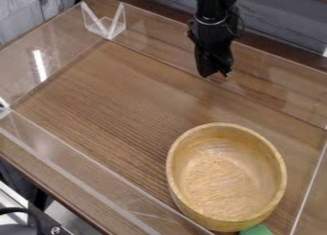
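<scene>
My black gripper [212, 59] hangs at the top middle over the wooden floor of the tray [115, 105], its fingers pointing down. It looks shut, with nothing visible between its fingertips. A large pale yellow bowl [228, 177] sits at the lower right, well apart from the gripper.
A clear plastic object [105, 19] stands at the upper left. A small green item [257, 229] shows below the bowl at the bottom edge. The middle and left of the wooden surface are bare, bounded by the tray's edges.
</scene>
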